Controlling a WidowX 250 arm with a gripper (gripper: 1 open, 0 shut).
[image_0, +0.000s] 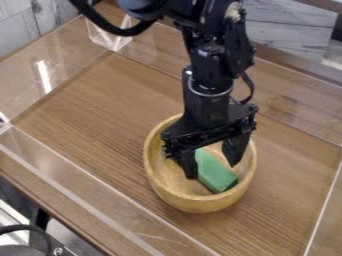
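A pale yellow bowl (199, 200) sits on the wooden table in the camera view, holding a green block (218, 174) that lies at a slant. The black gripper (207, 154) hangs low over the bowl, open, its fingers spread down inside the rim around the upper part of the block, which it partly hides. Whether a finger touches the block I cannot tell.
Bare wooden table (80, 120) spreads left and right of the bowl. A clear plastic object (110, 25) stands at the upper left. Cables lie off the table's edge at the lower left.
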